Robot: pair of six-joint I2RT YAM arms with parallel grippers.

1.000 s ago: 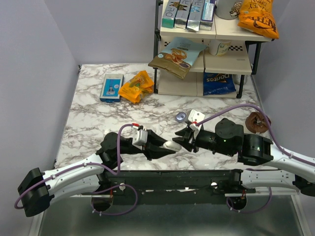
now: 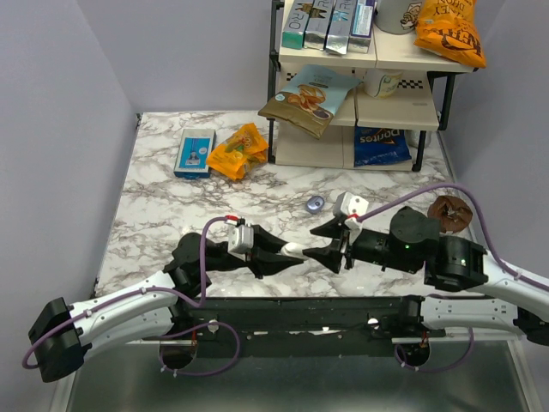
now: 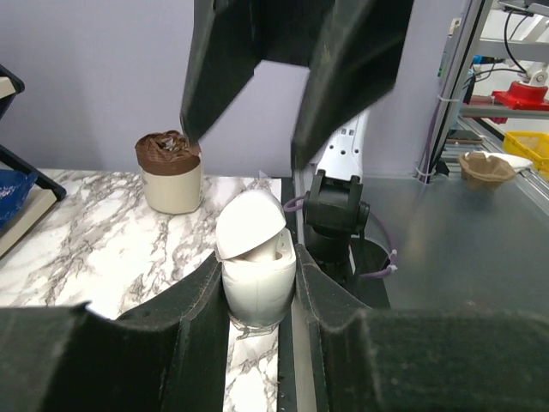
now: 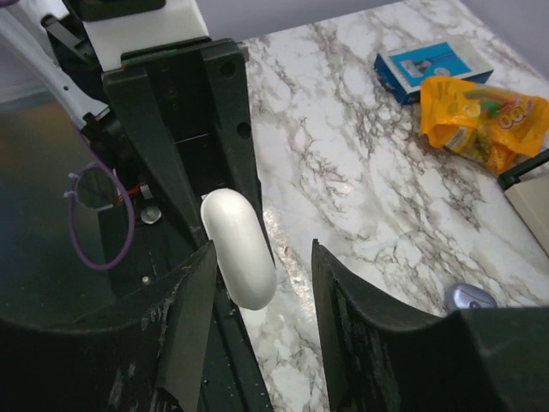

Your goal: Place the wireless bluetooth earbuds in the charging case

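The white earbud case point(image 3: 257, 283) is held in my left gripper point(image 2: 283, 257), which is shut on it. In the left wrist view its lid point(image 3: 247, 219) is tilted at the top, with a narrow gap below it; I cannot tell whether an earbud is inside. In the right wrist view the case point(image 4: 238, 249) appears as a smooth white oblong. My right gripper point(image 2: 322, 245) is open just to the right of the case, its fingers apart with nothing seen between them. A small grey-blue object point(image 2: 315, 204) lies on the table behind the grippers.
A shelf unit point(image 2: 304, 150) with boxes and snack bags stands at the back right. A blue box point(image 2: 194, 154) and an orange bag point(image 2: 236, 154) lie at the back left. A brown-topped container point(image 3: 169, 180) is at the right. The middle marble surface is mostly clear.
The left gripper and case have stayed nearly in place.
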